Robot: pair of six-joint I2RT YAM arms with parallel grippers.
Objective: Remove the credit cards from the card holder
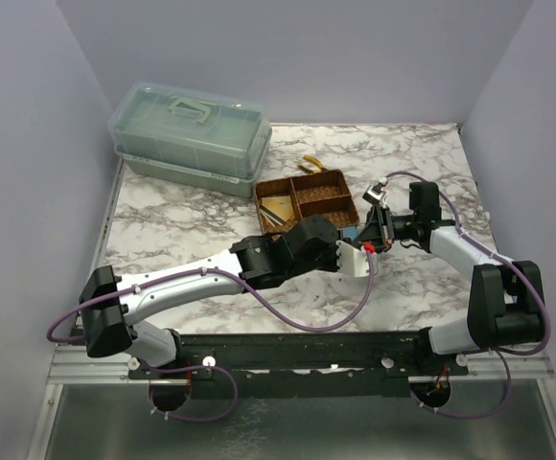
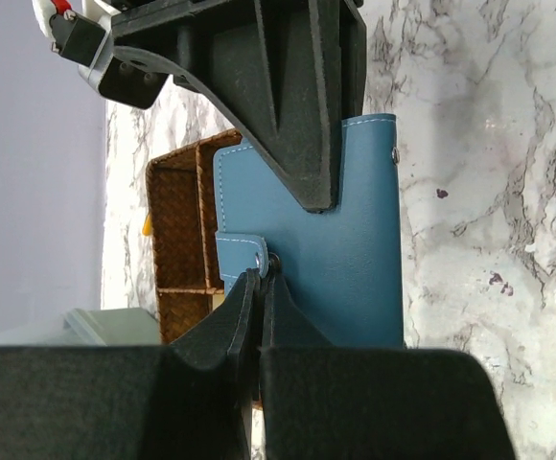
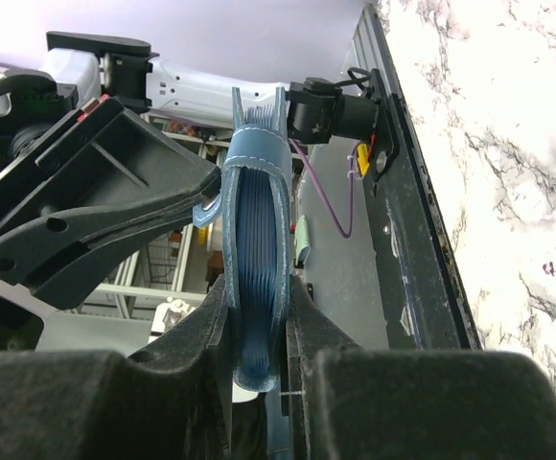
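The blue card holder (image 2: 355, 249) is held in the air in front of the wicker organizer, with stitched edges and a small flap with a snap. My right gripper (image 1: 376, 230) is shut on it; in the right wrist view it appears edge-on, with its thin inner layers (image 3: 257, 259) showing. My left gripper is shut at the flap's snap; whether anything sits between its fingertips is hard to tell.
A wicker organizer (image 1: 295, 192) stands behind the hands, pliers (image 1: 313, 165) beyond it. A lidded translucent green box (image 1: 187, 129) occupies the back left. The marble table is clear at left and front.
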